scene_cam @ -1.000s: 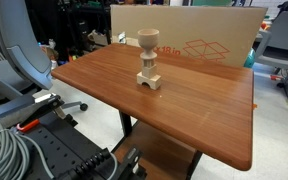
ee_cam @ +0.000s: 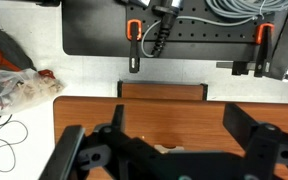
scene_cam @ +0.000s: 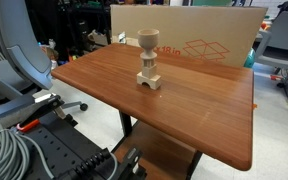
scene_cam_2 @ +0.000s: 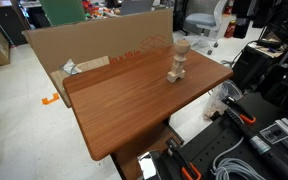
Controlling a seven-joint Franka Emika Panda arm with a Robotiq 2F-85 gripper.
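Note:
On the brown wooden table [scene_cam: 199, 105] stands an upright stack of pale wooden pieces [scene_cam: 149, 75], with a cup-shaped piece [scene_cam: 149, 39] on top. The second exterior view shows the same stack [scene_cam_2: 176, 70] toward the table's right end. My gripper is open above the table in the wrist view, its two dark fingers wide apart. Nothing lies between them. Only a sliver of a pale wooden piece [ee_cam: 168, 149] shows at the bottom of that view, partly cut off by the frame and the gripper.
A tall cardboard panel [scene_cam: 194, 35] stands along the table's far edge. The dark robot base plate [ee_cam: 94, 35] with coiled cables [ee_cam: 246, 5] lies at the near side. Most of the tabletop around the stack is bare.

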